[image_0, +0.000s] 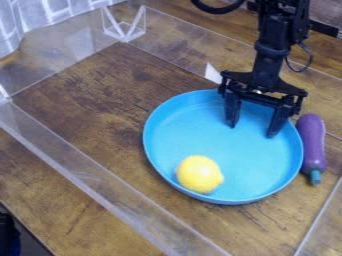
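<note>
A blue round tray (181, 125) holds a yellow egg-shaped object (199, 173) near its front left. My black gripper (257, 112) hangs over the tray's back right part, fingers apart and pointing down, with nothing visible between them. A purple eggplant-like object (311, 147) lies outside the tray along its right side.
The wooden table (80, 100) is clear to the left of the tray. Transparent plastic walls edge the left and front. A small white wire-like piece (123, 28) stands at the back left.
</note>
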